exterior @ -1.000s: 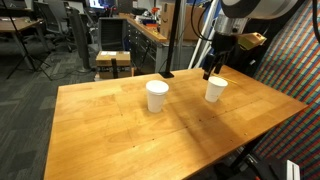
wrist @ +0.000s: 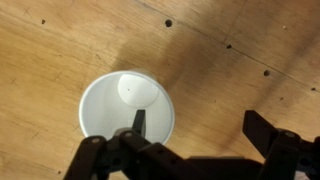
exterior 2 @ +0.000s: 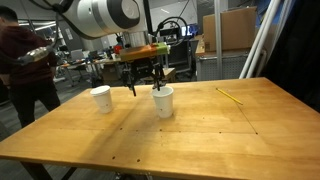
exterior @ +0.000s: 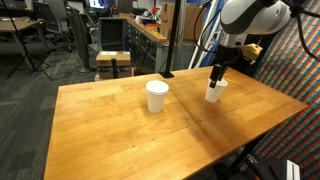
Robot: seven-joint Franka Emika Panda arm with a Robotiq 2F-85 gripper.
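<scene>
A white cup stands upright on the wooden table, below my gripper. Both fingers point down and stand wide apart; my gripper is open and grips nothing. In the wrist view, one finger overlaps the mouth of this cup, while the other finger is over bare wood to the right. Whether the first finger dips inside the rim is hard to tell. A second white cup stands upright apart from the first, nearer the table's middle.
A yellow pencil-like stick lies on the table, away from both cups. Much of the wooden tabletop is bare. A person stands in the background, beyond the table.
My gripper has come down slightly and shifted a little right in exterior view 1, closer to the cup beneath it. Both cups have stayed in place.
</scene>
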